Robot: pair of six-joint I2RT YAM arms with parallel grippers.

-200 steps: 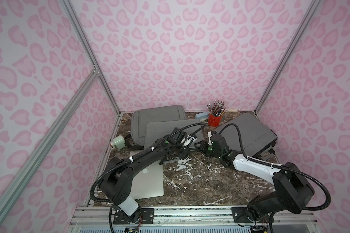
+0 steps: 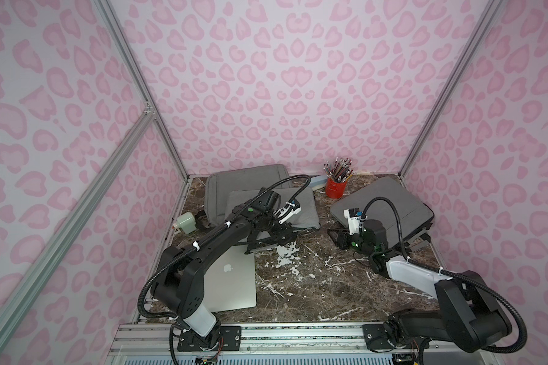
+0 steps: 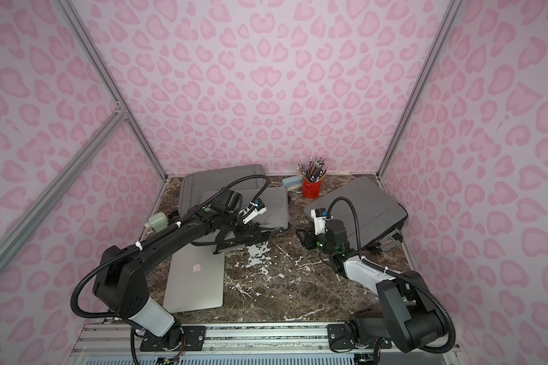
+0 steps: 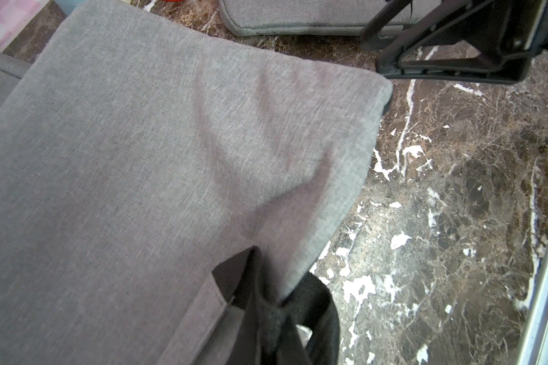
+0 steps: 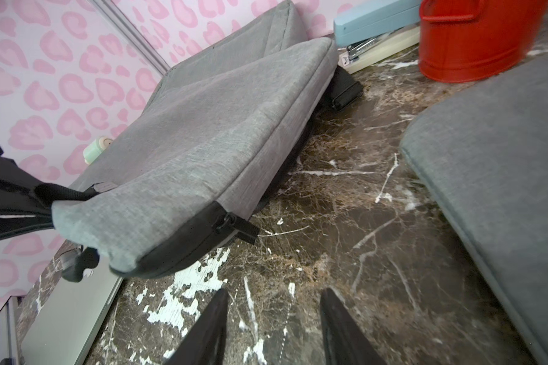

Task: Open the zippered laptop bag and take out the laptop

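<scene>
A silver laptop [image 2: 229,286] lies closed on the table at the front left, outside any bag and partly behind my left arm. The middle grey laptop bag [image 3: 272,203] has its front edge raised off the table. At that edge my left gripper is shut, with the bag's dark trim between its fingers and creases running toward it. A black zipper end tab [image 5: 240,228] sticks out from the bag's near side. Right of the bag, my right gripper stands open over bare table, nothing between its fingers.
Another grey bag [image 2: 246,176] lies behind the middle one, and a third grey bag [image 2: 389,210] rests at the right. Farther back stand a red pot of pens [image 2: 335,187] and a blue stapler [image 5: 377,21]. A green cup [image 2: 187,222] is at left. The front centre is clear.
My right gripper has pulled back to the right, away from the middle bag. The left gripper has shifted slightly left, and the bag's front edge has moved with it.
</scene>
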